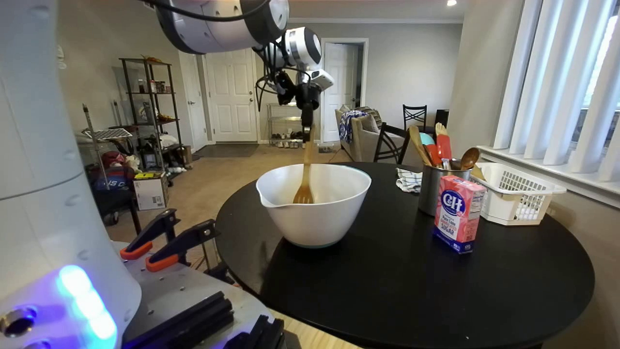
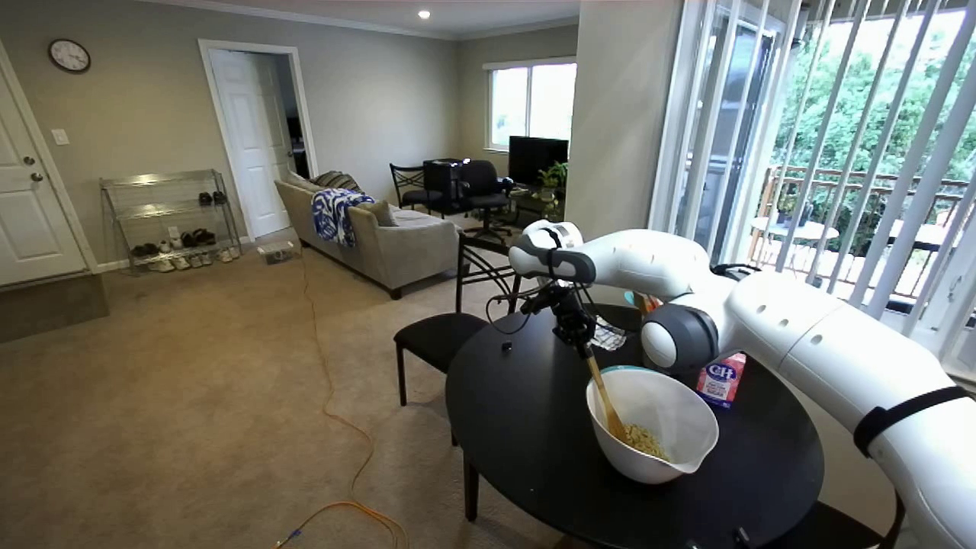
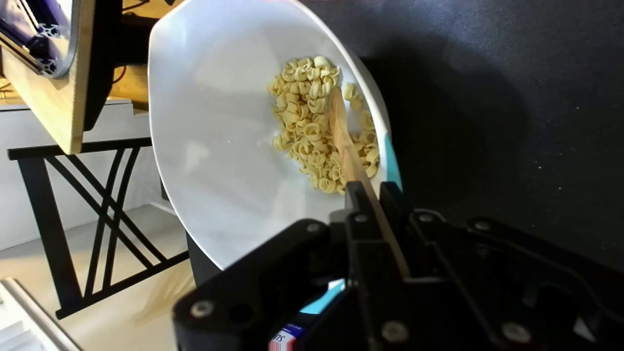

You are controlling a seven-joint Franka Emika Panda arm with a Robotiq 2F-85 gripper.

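A white mixing bowl with a pouring lip stands on the black round table. Pale ring-shaped pasta lies in the bottom of the bowl, seen in the wrist view. My gripper is above the bowl's rim, shut on the handle of a wooden utensil. In exterior view 1 the utensil's slotted, fork-like head shows inside the bowl. The wrist view has its lower end among the pasta, close to one side wall; how deep it reaches there I cannot tell.
A pink sugar box stands to the right of the bowl, in front of a metal utensil holder. Behind them are a white basket and a checked cloth. The table's front part is clear.
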